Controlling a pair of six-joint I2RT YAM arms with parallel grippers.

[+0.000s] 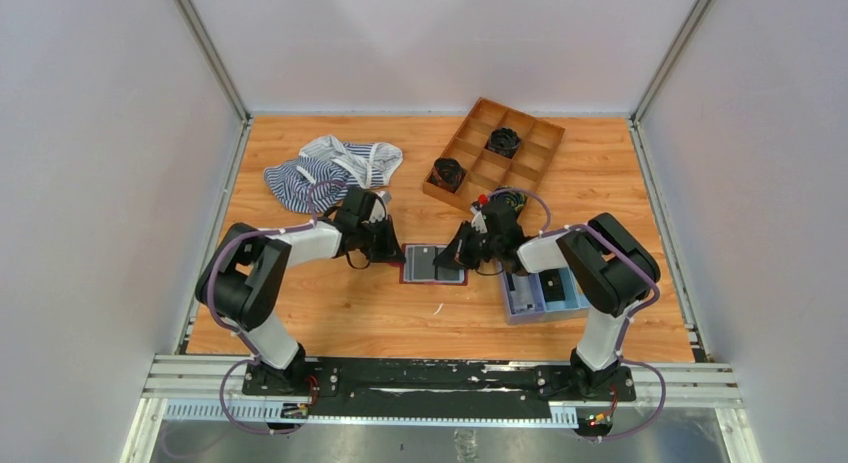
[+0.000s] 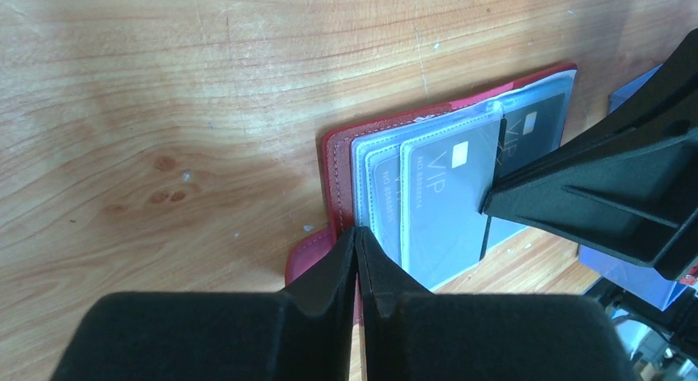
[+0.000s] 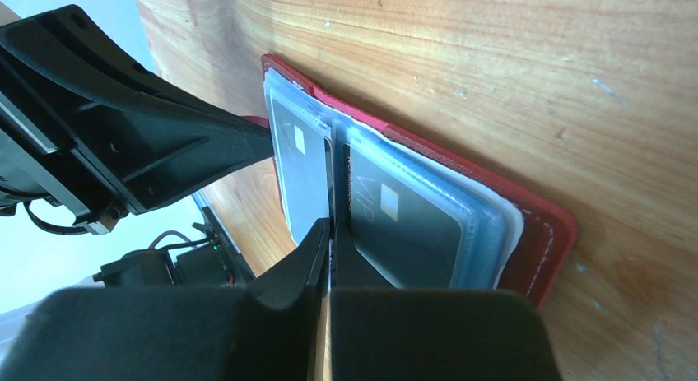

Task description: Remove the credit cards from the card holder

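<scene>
An open red card holder [image 1: 433, 280] lies between the grippers. It holds several blue-grey cards marked VIP [image 2: 444, 192] in clear sleeves [image 3: 403, 216]. My left gripper is at the holder's left end, its fingertips close together at the sleeves' edge; whether anything is between them I cannot tell. My right gripper is shut at the inner edge of a sleeve near the middle, with nothing clearly visible between its fingers.
A blue divided box [image 1: 540, 311] sits at front right under the right arm. A wooden compartment tray [image 1: 530, 143] with black coils stands behind. Striped cloth [image 1: 310, 173] lies back left. The front-left table is clear.
</scene>
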